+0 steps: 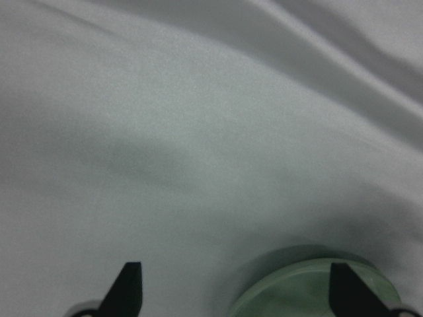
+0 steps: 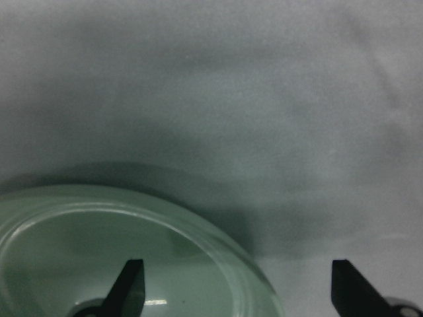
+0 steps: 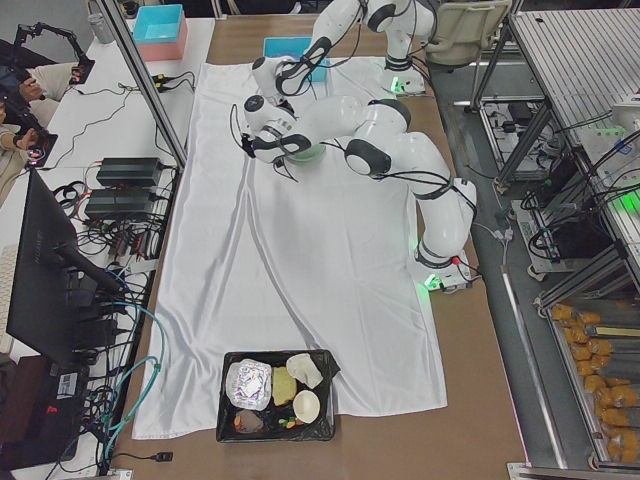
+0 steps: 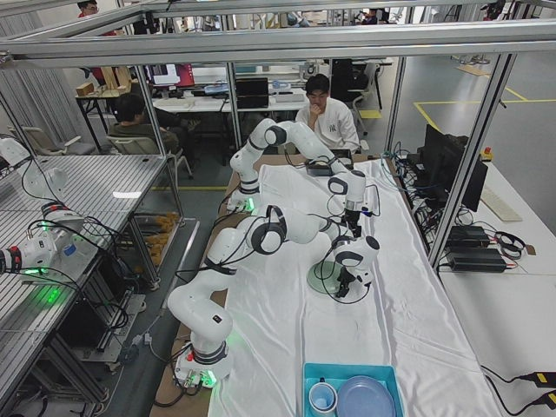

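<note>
A pale green plate [image 4: 318,280] lies on the white cloth between my two arms, partly hidden by them. In the left wrist view its rim [image 1: 277,281] is at the lower right, behind the fingers of my open left gripper. In the right wrist view the plate [image 2: 86,244] fills the lower left, under one finger of my open right gripper. Both grippers hang above the cloth and plate, and nothing shows held between their fingers.
A blue tray [image 4: 382,375] with a cup [image 4: 322,396] and a blue plate [image 4: 363,397] stands at one end. A black tray [image 3: 330,425] of assorted items sits at the other. Much of the cloth [image 3: 320,250] between is clear.
</note>
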